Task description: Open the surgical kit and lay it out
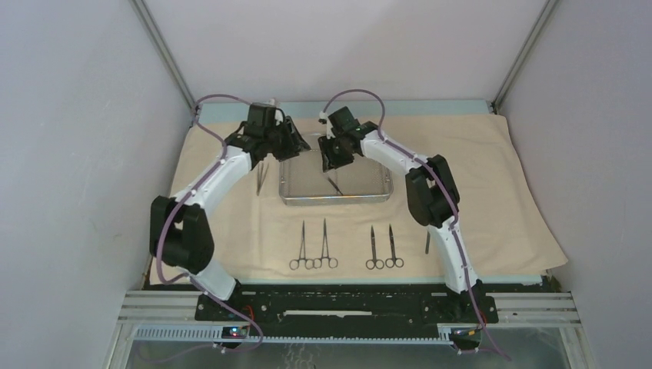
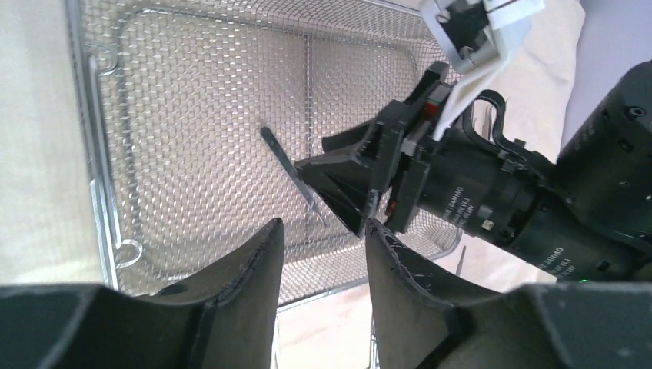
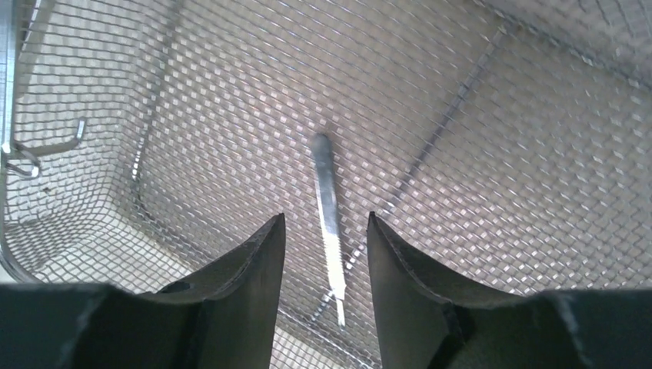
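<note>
A single slim instrument (image 3: 329, 209), like a scalpel, lies on the mesh floor of the wire basket (image 1: 338, 200). In the right wrist view it runs between my open right gripper, whose fingers stand apart on either side with nothing held. From the left wrist view, the right gripper's tips are close beside the instrument (image 2: 291, 169). My left gripper is raised over the basket's upper left, part open and empty. Laid out in front of the basket are two clamps (image 1: 324, 250) and two scissors (image 1: 374, 252).
Tweezers-like tools (image 1: 260, 180) lie left of the basket. Another thin tool (image 1: 427, 243) lies by the right arm. Both arms are close together over the basket. The beige cloth (image 1: 500, 192) to the right of the right arm is clear.
</note>
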